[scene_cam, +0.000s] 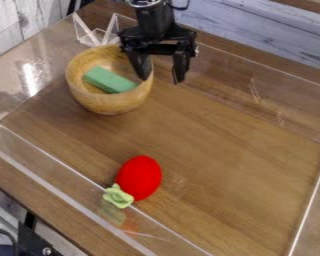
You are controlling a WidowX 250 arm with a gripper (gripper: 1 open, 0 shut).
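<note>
My black gripper [162,62] is at the top middle of the camera view, fingers pointing down and apart, over the right rim of a wooden bowl [87,98]. A green block [109,80] lies inside the bowl. A red object [140,177] with a pale green top [117,197] lies near the front of the table.
A clear wire-like or plastic shape [96,30] stands behind the bowl at the back left. The wooden tabletop [236,140] is bare across the middle and right, with clear edging along its sides.
</note>
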